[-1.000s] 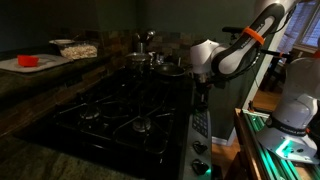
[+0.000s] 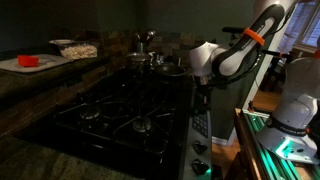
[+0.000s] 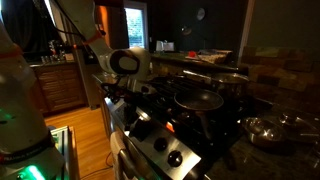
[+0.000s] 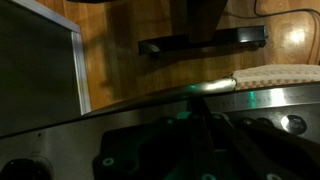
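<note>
My gripper (image 2: 204, 95) is low at the front edge of the black stovetop (image 2: 110, 110), beside the control panel. In the second exterior view, the white wrist and dark gripper (image 3: 128, 112) are by the front of the stove, close to its knobs (image 3: 160, 144). The wrist view looks down on a metal front edge (image 4: 215, 86), with the dark gripper body along the bottom of the picture. The gripper is shut, and nothing shows between its fingers. Dim light hides the fingertips, so I cannot tell whether they touch the stove front.
A pan (image 3: 198, 101) sits on the stove, with pots (image 3: 270, 130) on the counter beside it. A red item (image 2: 28, 60) lies on a white tray at the far counter. Wooden floor (image 4: 120, 30) shows below the stove front.
The arm's upper links have shifted slightly upward. The gripper stays at about the same place by the stove front, and the stovetop and cookware look unchanged.
</note>
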